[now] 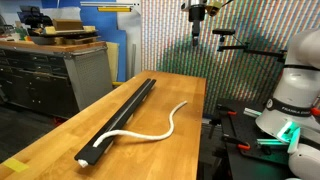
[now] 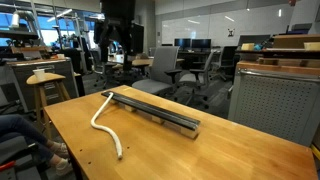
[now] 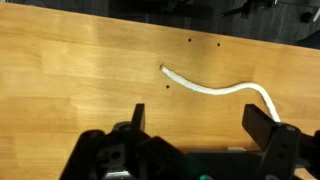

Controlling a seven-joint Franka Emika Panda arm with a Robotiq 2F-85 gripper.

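A white flexible hose (image 1: 148,136) lies in a loose curve on the wooden table. One end rests at the near end of a long black rail (image 1: 125,115), and the other end lies free on the wood. From the other side, the same hose (image 2: 100,124) meets the far end of the black rail (image 2: 158,110). My gripper is open high above the table, its fingers wide apart and nothing between them. Below it the hose (image 3: 220,90) stretches across the wood, clear of the fingers. The rail is mostly hidden behind the gripper in the wrist view.
Bare wood covers most of the table (image 2: 220,150). A small yellow patch (image 1: 14,164) marks the near left corner. Grey cabinets (image 1: 35,80) stand along one side, and a wooden stool (image 2: 45,85) and office chairs (image 2: 165,65) are beyond the table.
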